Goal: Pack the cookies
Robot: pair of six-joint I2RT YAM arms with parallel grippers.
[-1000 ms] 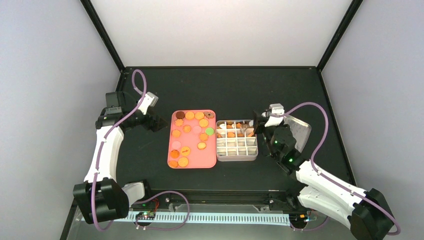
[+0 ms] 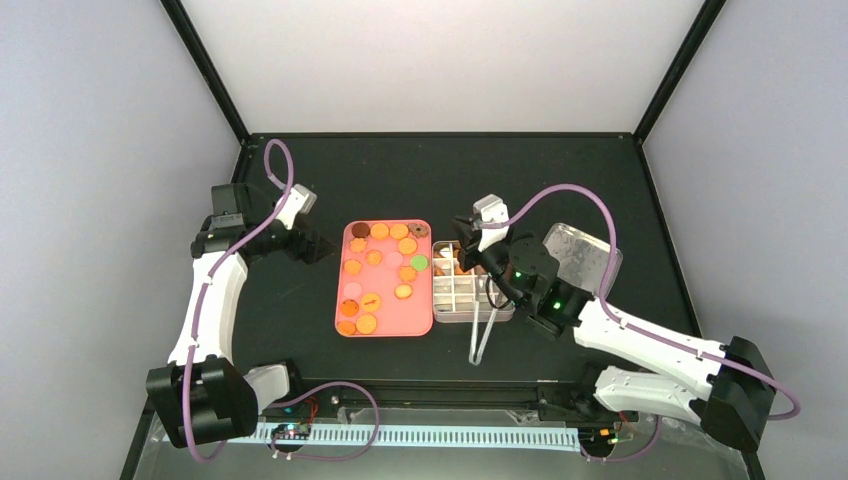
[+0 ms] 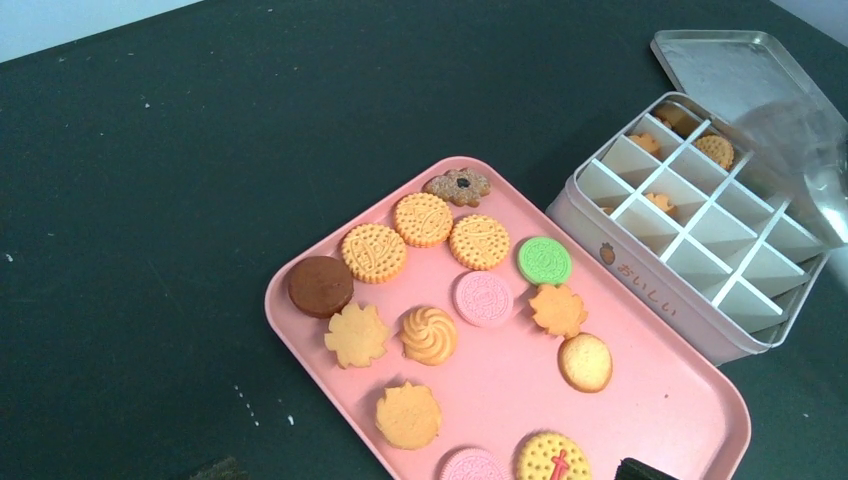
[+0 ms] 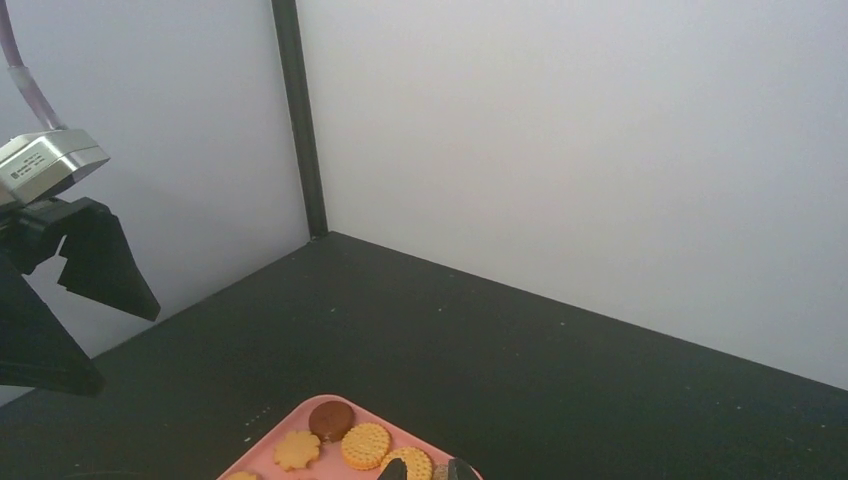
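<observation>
Various cookies lie on the pink tray point(image 2: 390, 290); chocolate point(image 3: 321, 286), green point(image 3: 544, 261) and pink point(image 3: 483, 298) ones stand out among them. Right of the tray is the divided tin point(image 2: 456, 303); cookies show in some compartments, others look empty. My left gripper is open and empty, off the tray's left side. My right gripper point(image 2: 464, 242) is over the tin's upper left; its fingertips point(image 4: 396, 470) barely enter the right wrist view, so its hold cannot be made out. Silvery tongs point(image 2: 477, 335) emerge below that arm; whether they touch the gripper is hidden.
A silver lid point(image 2: 583, 256) rests on the black table to the right of the tin, partly behind the right arm. Blurred metal, probably the tongs point(image 3: 825, 190), covers the tin's right side in the left wrist view. The table's back is clear.
My right arm has swung left from beyond the tin's right side to its upper middle. The tongs now show below the tin, where none showed before. The left arm is still.
</observation>
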